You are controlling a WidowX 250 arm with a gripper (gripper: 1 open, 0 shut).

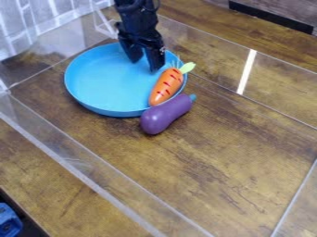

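Note:
My black gripper [144, 50] hangs at the top of the view, over the back of a blue round plate [99, 81], open, with nothing visible between its fingers. An orange toy carrot [166, 87] with pale green top lies on the right part of the plate. A purple toy eggplant [165, 116] lies just in front of the carrot, at the plate's front right edge.
The wooden table [223, 157] has clear room to the right and in front. Transparent strips or panels cross it at left and right. A blue object [6, 220] shows at the lower left edge.

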